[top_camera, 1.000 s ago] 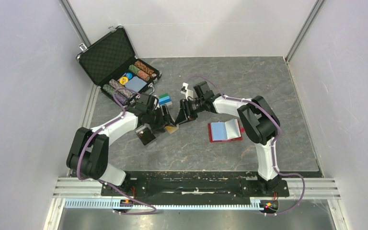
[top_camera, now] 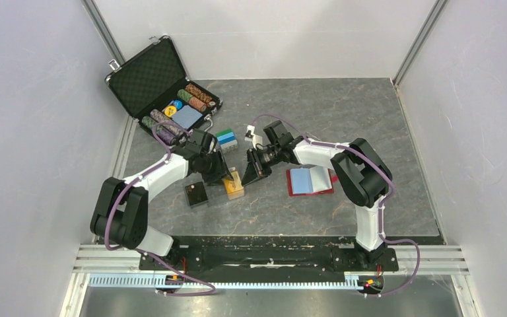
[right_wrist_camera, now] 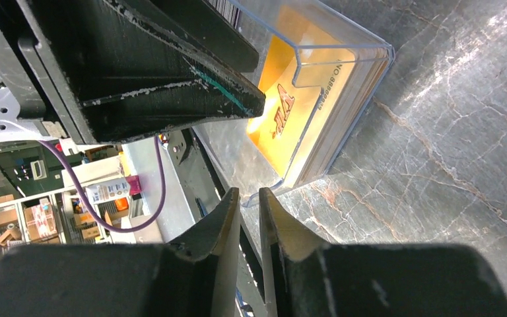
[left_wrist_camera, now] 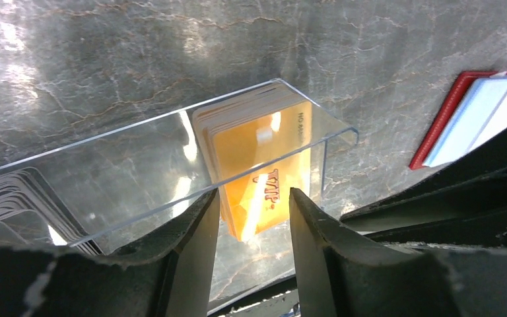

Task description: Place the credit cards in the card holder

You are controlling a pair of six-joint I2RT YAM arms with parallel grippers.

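Observation:
The clear plastic card holder (left_wrist_camera: 152,128) lies on the grey surface, with a stack of gold cards (top_camera: 236,187) at one end and dark-edged cards (top_camera: 196,194) at the other. Within the clear walls, the gold cards (left_wrist_camera: 259,172) lean in their compartment. Over the gold end, my left gripper is partly open, and no card shows clasped between its fingers. To the right of the holder, my right gripper has a narrow gap between its fingertips, with nothing in it. Whether either gripper touches the holder I cannot tell.
An open case (top_camera: 148,80) of poker chips stands at the back left. Behind the holder sits a blue and green stack (top_camera: 226,138). A red-edged booklet (top_camera: 310,181) lies open to the right; the back right surface is clear.
The card holder has shifted toward the front and turned slightly, showing more of the gold cards. My right gripper has come a little higher toward the front. The left arm moved only slightly.

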